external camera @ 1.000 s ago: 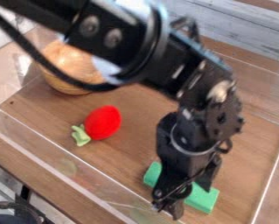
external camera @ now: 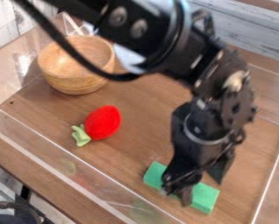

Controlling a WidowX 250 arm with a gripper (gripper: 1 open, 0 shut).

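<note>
My black gripper (external camera: 191,182) is low over a green block (external camera: 204,199) near the front right of the wooden table, its fingers over the block's middle and partly hiding it. The fingers stand open; whether the fingers touch the block is hard to tell. A red strawberry-like object (external camera: 103,122) with a green top lies left of the gripper.
A wooden bowl (external camera: 69,70) stands at the back left, with a pale object partly hidden behind my arm. Clear plastic edging (external camera: 59,162) runs along the table's front left. Bare wood lies between the red object and the gripper.
The gripper has risen slightly and shifted right and back from the front of the green block. The block shows little change.
</note>
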